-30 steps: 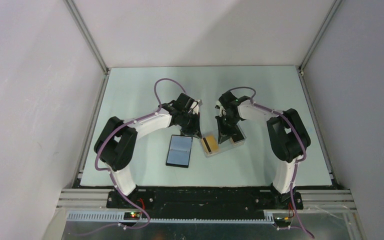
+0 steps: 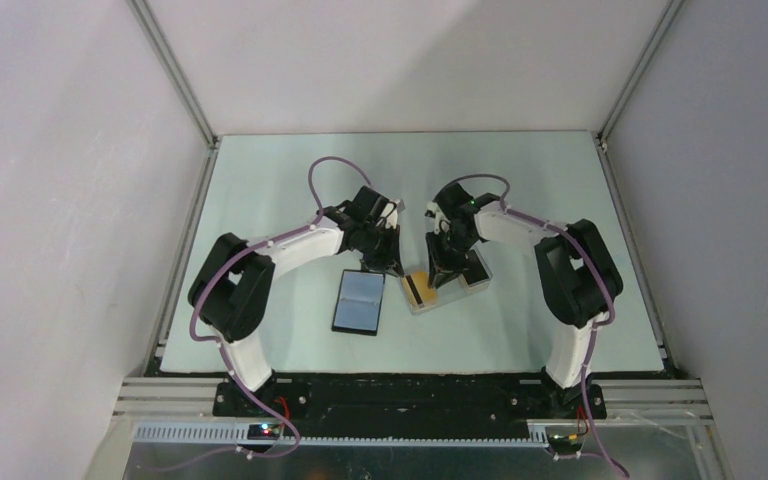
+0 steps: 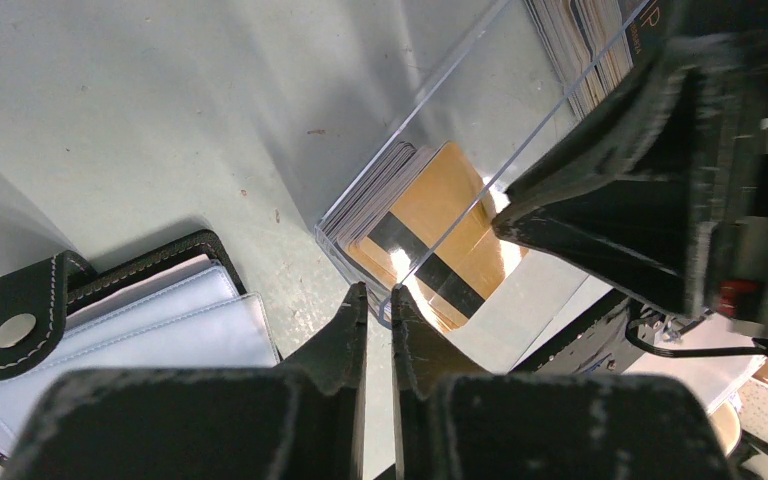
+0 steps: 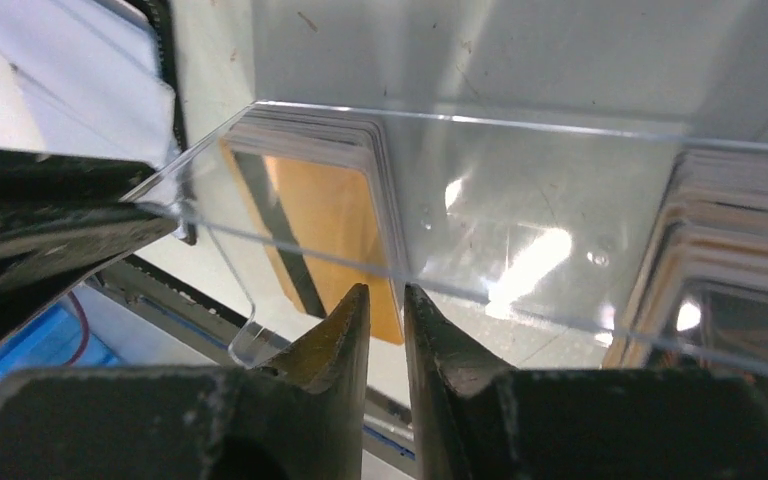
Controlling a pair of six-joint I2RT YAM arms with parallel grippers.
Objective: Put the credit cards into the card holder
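Note:
The black card holder (image 2: 359, 302) lies unfolded with whitish sleeves showing; its snap strap (image 3: 22, 315) appears in the left wrist view. To its right is a clear box (image 2: 445, 297). Gold cards with a black stripe (image 3: 428, 235) lean in its left end, darker cards (image 2: 476, 270) in its right end. My left gripper is shut on the clear box's corner. Above the gold cards (image 4: 325, 215), my right gripper stands slightly open, nothing visibly held; whether its tips touch the cards cannot be told.
The two grippers are close together over the box. Clear walls of the box rise around the cards. Behind both arms the table (image 2: 410, 155) is bare, and the front strip of table is free too.
My right gripper has shifted slightly left and lower in the top view, now over the gold cards. The left arm, the box and the card holder look unmoved.

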